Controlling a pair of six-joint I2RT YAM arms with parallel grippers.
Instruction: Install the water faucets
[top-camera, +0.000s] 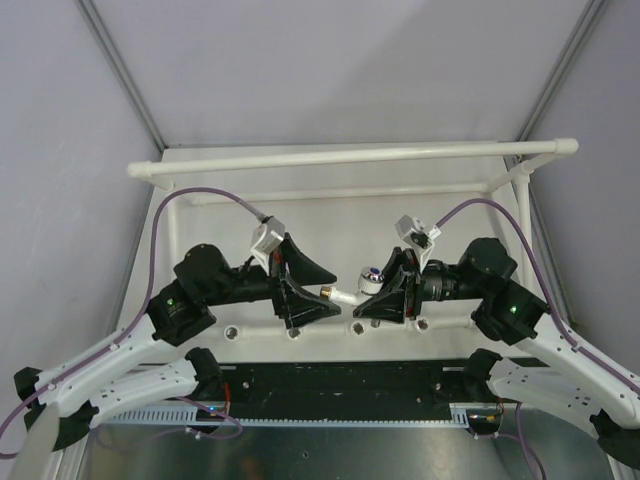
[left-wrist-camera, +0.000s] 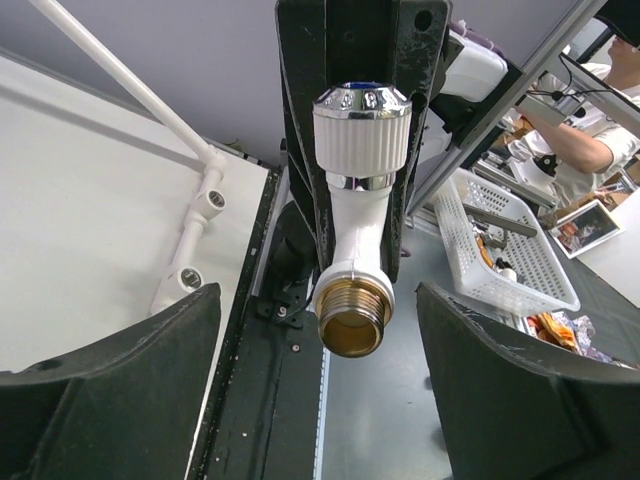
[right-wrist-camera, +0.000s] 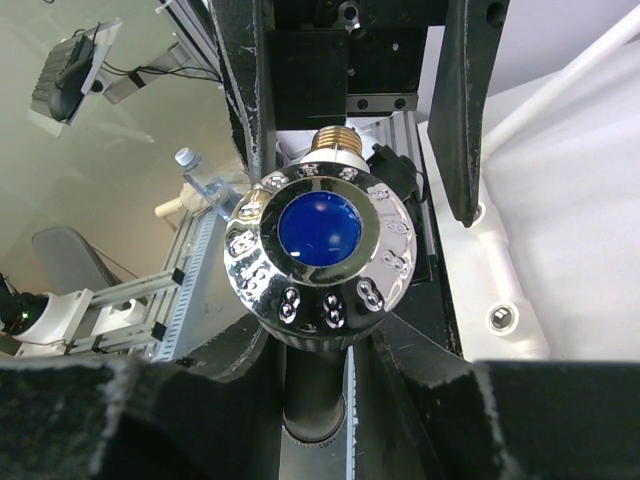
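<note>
A faucet (top-camera: 370, 280) with a white body, chrome ring and blue cap (right-wrist-camera: 318, 228) is held by my right gripper (top-camera: 395, 285). In the left wrist view its brass threaded end (left-wrist-camera: 352, 315) points between the fingertips of my left gripper, which stand apart on either side with nothing gripped. From above, my left gripper (top-camera: 305, 290) is just left of that threaded end. In the right wrist view the left gripper's dark fingers rise behind the faucet.
White pipes with several sockets (top-camera: 294, 332) run along the board below the arms; an upper pipe frame (top-camera: 340, 156) spans above them. A white basket (left-wrist-camera: 500, 260) sits outside the board in the left wrist view.
</note>
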